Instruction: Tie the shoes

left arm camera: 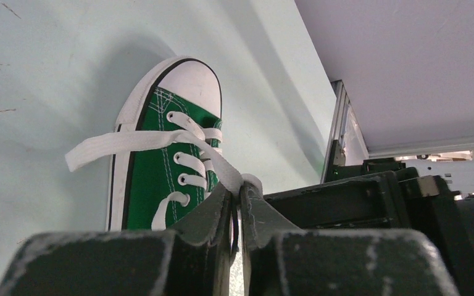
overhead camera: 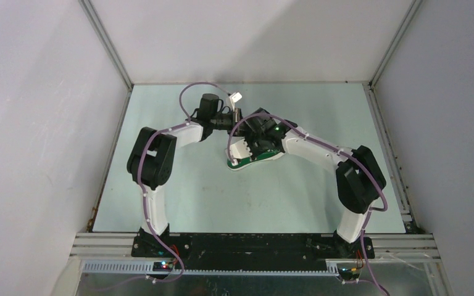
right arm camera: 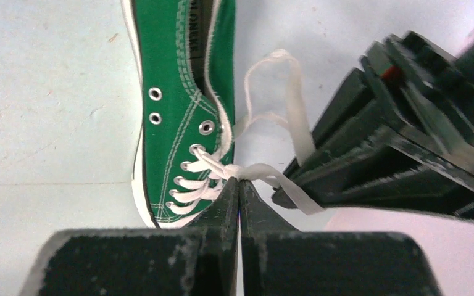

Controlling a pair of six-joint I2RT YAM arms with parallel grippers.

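The green sneaker (overhead camera: 253, 160) lies mid-table, partly covered by both arms in the top view; its toe (left arm camera: 191, 86) shows in the left wrist view, its laced opening (right arm camera: 166, 142) in the right wrist view. My left gripper is shut on a white lace (left arm camera: 216, 163), whose flat end lies out across the shoe. My right gripper is shut on the lace (right arm camera: 284, 185) just above the eyelets. The two grippers are close together, and other lace loops hang beside the shoe.
Bare table (overhead camera: 210, 197) surrounds the shoe at front and sides. Walls and metal rails edge the table at back, left and right.
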